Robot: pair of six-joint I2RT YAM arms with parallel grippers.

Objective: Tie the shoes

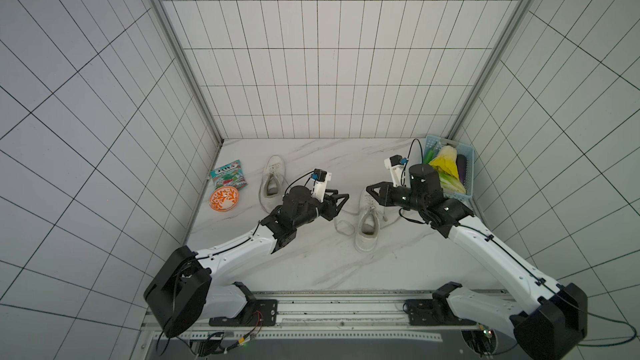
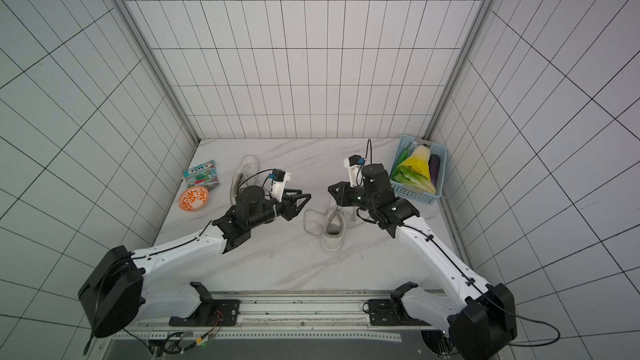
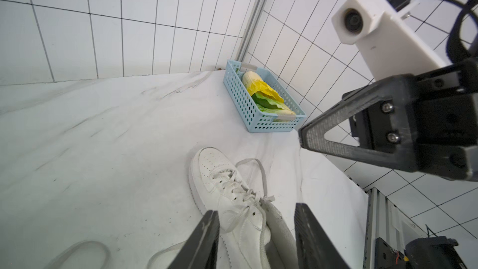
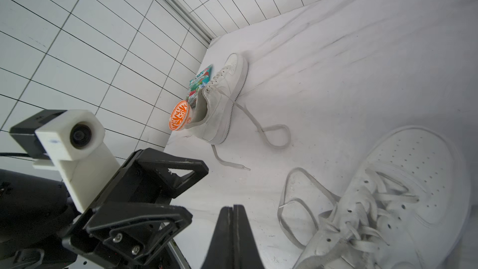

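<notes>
A white shoe (image 4: 398, 189) lies toe away from me on the table, right of centre. One pale lace (image 4: 291, 194) loops loosely on the table at its left; another lace (image 3: 262, 171) arches at its right. Whether a knot sits at its throat cannot be told. My left gripper stands open at that shoe's left, nothing between its fingers. Above the shoe's toe area, my right gripper has its fingertips together and no lace shows between them. The second white shoe (image 4: 221, 97) lies at the left, its lace (image 4: 264, 132) trailing loose.
At the far left are a snack packet (image 1: 228, 175) and an orange patterned bowl (image 1: 224, 198). A blue basket (image 1: 470, 183) of vegetables stands at the back right, beyond the right arm. The table's back middle is clear.
</notes>
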